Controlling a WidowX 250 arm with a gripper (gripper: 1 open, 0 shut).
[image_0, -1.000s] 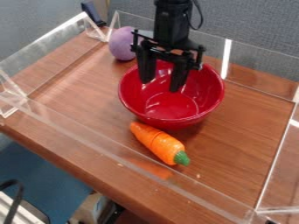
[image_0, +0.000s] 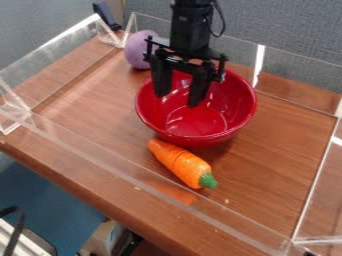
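My black gripper hangs over the red bowl with its two fingers spread apart and nothing visible between them. An orange toy carrot with a green top lies on the wooden table just in front of the bowl. Behind the bowl on the left sits a purple ball, partly hidden by my arm.
Clear low walls border the wooden table. Bare wood lies left and right of the bowl. A grey padded wall rises at the back, and blue floor shows at the lower left.
My gripper has shifted slightly to the left. The bowl, carrot and purple ball have not moved.
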